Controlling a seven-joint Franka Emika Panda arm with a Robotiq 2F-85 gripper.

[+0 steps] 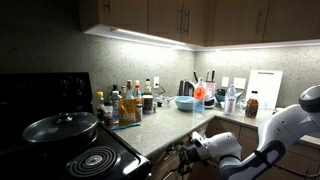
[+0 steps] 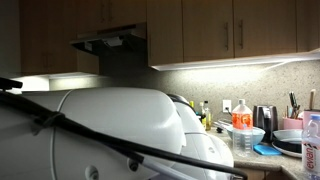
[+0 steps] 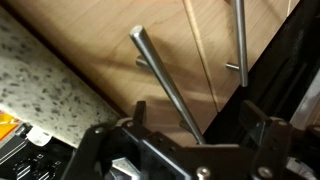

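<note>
My gripper is open in the wrist view, with one finger on either side of a metal bar handle (image 3: 160,69). The handle is fixed to a light wooden cabinet front (image 3: 110,40) and runs down between the fingers; whether either finger touches it, I cannot tell. A second bar handle (image 3: 241,45) stands on the neighbouring panel, to the right of a seam. Exterior view 1 has my gripper (image 1: 184,160) low in front of the cabinets, below the counter edge, small and dark. The arm hides the gripper in exterior view 2.
The speckled counter (image 1: 170,128) lies above the gripper and runs beside it at left in the wrist view. A stove (image 1: 95,160) with a pan (image 1: 60,128) stands to the left. Bottles (image 1: 127,108) and a blue bowl (image 1: 185,103) occupy the counter.
</note>
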